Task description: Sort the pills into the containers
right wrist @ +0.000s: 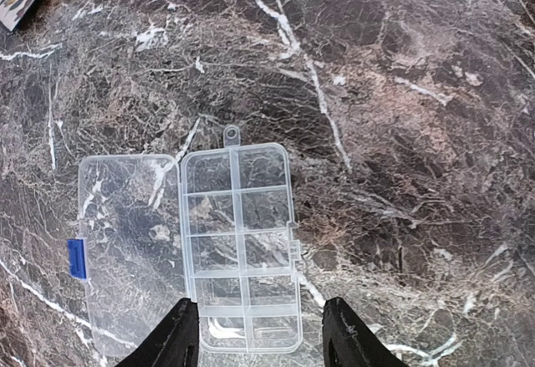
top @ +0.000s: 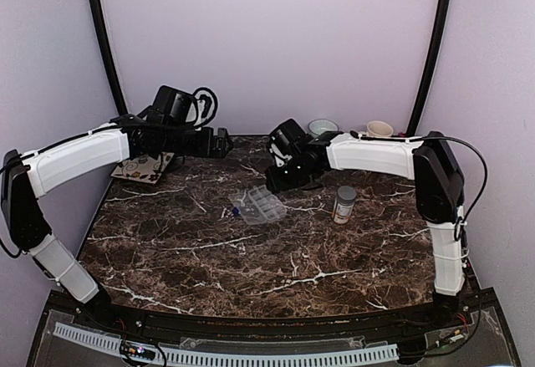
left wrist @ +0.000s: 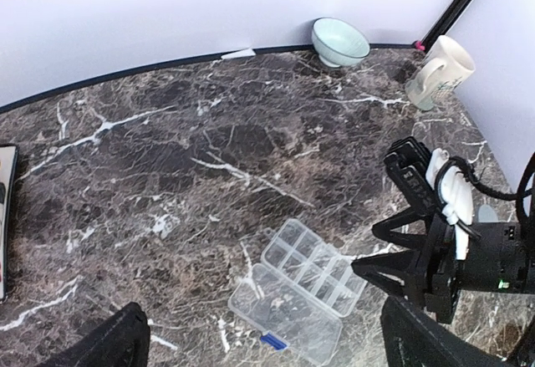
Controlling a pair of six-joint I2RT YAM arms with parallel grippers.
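A clear pill organizer point(right wrist: 240, 250) lies unfolded flat on the marble table, its divided half on the right and its lid point(right wrist: 129, 216) with a blue latch point(right wrist: 77, 258) on the left. Its compartments look empty in the right wrist view. My right gripper hovers over the divided half's near end, fingers parted and nothing between them. Raised behind and left of the organizer, my left gripper point(top: 221, 143) is open and empty; its widely spread fingers edge the left wrist view. A pill bottle point(top: 343, 205) stands upright to the right. No loose pills show.
At the back right are a pale bowl point(left wrist: 341, 43) and a white mug point(left wrist: 440, 73). A patterned board point(top: 142, 168) lies at the back left, beneath the left arm. The table's front half is clear.
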